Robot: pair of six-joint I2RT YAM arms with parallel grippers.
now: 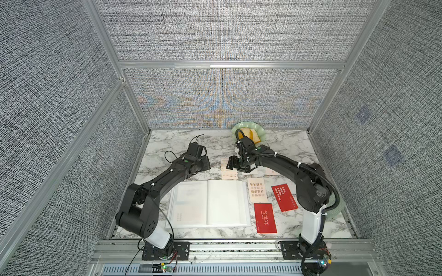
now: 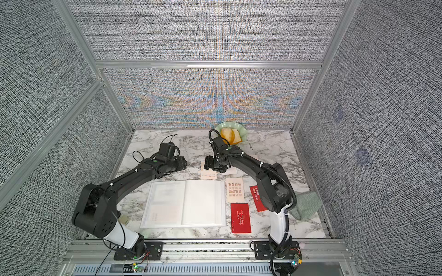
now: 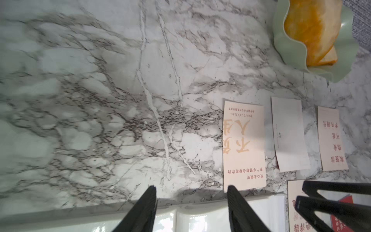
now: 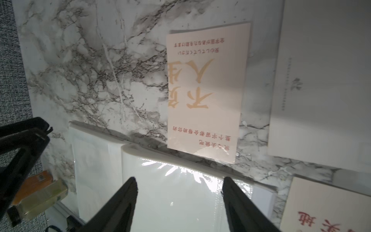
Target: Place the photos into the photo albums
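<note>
An open white album (image 1: 227, 202) lies at the front centre. Just behind it is a pale pink card (image 4: 204, 92) with gold writing, with a white card (image 3: 289, 133) beside it. Further right are another pink card (image 3: 332, 139), a lettered card (image 1: 257, 189) and two red cards (image 1: 265, 218) (image 1: 284, 196). My left gripper hangs open above the table behind the album's left page, with nothing between its fingers. My right gripper is open over the pink card and album's back edge, its fingers empty.
A green bowl (image 2: 241, 133) with bread sits at the back. A grey-green cloth (image 2: 304, 204) lies at the right front. The back left of the marble table is clear.
</note>
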